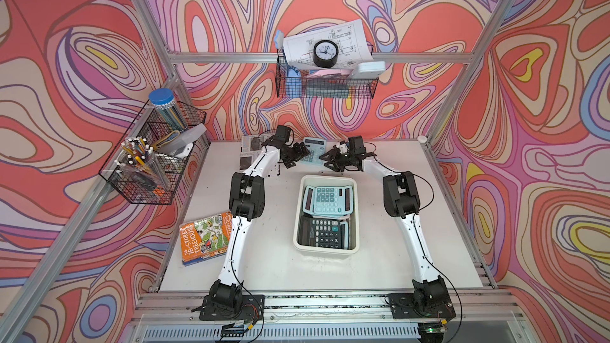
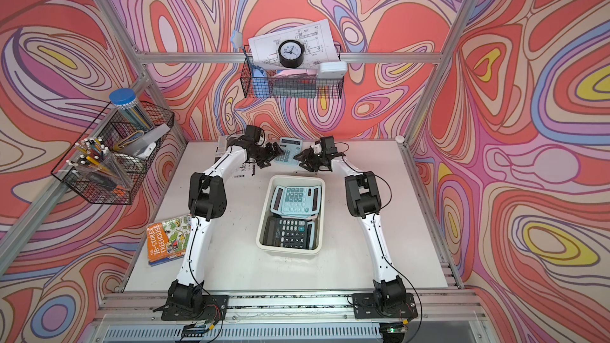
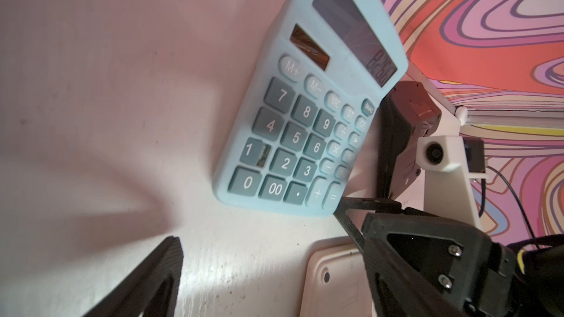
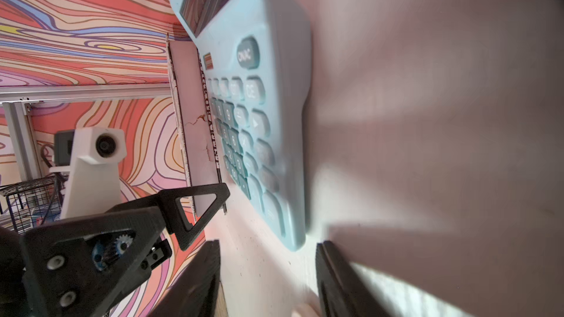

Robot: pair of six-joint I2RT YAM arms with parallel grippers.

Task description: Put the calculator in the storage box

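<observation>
A light blue calculator [image 1: 314,147] lies face up at the back of the white table, between my two grippers. To its left, my left gripper [image 1: 296,154] stands part open, its fingers [image 3: 155,284] apart with the calculator just beyond their tips in the left wrist view. On the right side, my right gripper [image 1: 326,161] is open too; in the right wrist view the calculator's near corner [image 4: 293,232] comes close to the gap between its fingers. The cream storage box [image 1: 297,222] stands in the middle of the table, nearer the front.
Inside the box are several calculators, a light blue one [image 1: 329,200] at the back and a dark one [image 1: 327,233] in front. A newspaper [image 1: 246,162] lies behind the left arm. Books [image 1: 206,235] rest at left. Wire baskets hang on the left and back walls. Table right of the right arm is clear.
</observation>
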